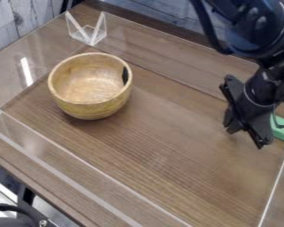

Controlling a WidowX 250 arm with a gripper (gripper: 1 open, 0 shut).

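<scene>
My gripper (233,122) is at the right side of the view, low over the wooden table (145,160), with its fingers shut and nothing visible between them. A green object (283,126) is partly hidden behind the gripper at the right edge. At the left stands a round light wooden bowl (90,86), empty as far as it shows, well apart from the gripper.
A clear plastic stand (88,25) is at the back left. The middle and front of the table are clear. The table's left edge runs diagonally, with dark cables at the bottom left.
</scene>
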